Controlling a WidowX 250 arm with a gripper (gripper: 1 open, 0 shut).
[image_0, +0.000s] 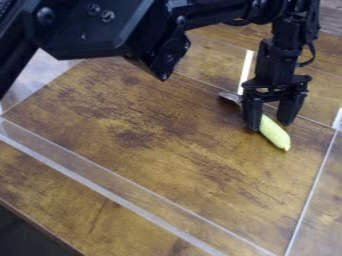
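Note:
A pale yellow-green, elongated object (275, 136) lies on the wooden surface at the right, angled from back left to front right, with a grey metal piece (230, 100) at its back end. My black gripper (273, 110) hangs over the back part of that object, its fingers open on either side of it. The fingers partly hide it, and I cannot tell whether they touch it.
The wooden tabletop (134, 160) is clear to the left and front. Clear plastic edges run along its left, front and right sides. The black arm covers much of the top left.

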